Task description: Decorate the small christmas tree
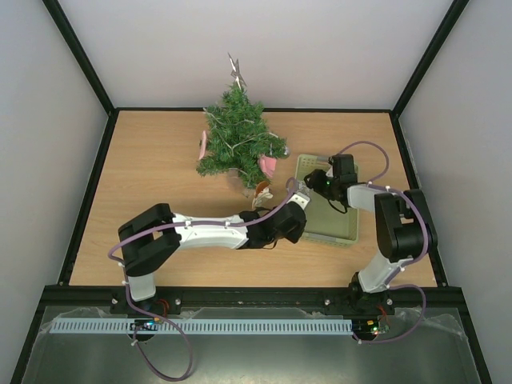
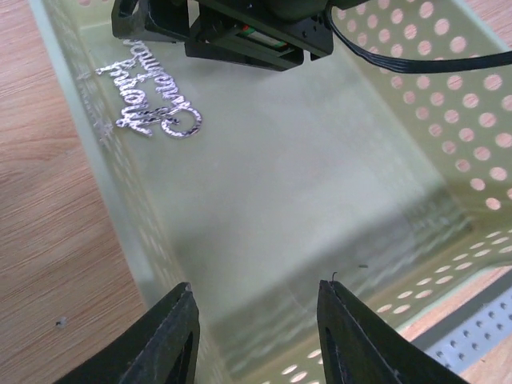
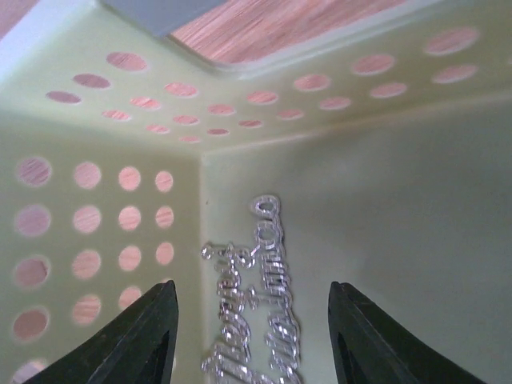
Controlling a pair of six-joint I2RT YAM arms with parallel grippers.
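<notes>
The small Christmas tree (image 1: 236, 136) stands at the back centre, with a silver topper and pink pieces on it. My left gripper hangs open over the near part of the green bin (image 1: 332, 220), nothing between its fingers. My right gripper is inside the bin, fingers apart and empty, above silver glittery word ornaments (image 3: 272, 288) lying in a corner. The left wrist view shows this silver script (image 2: 148, 92) beside the right gripper's dark body.
A small brown-and-white object (image 1: 262, 192) lies between tree and bin. The table's left side (image 1: 144, 176) is clear. The two arms are close together at the bin.
</notes>
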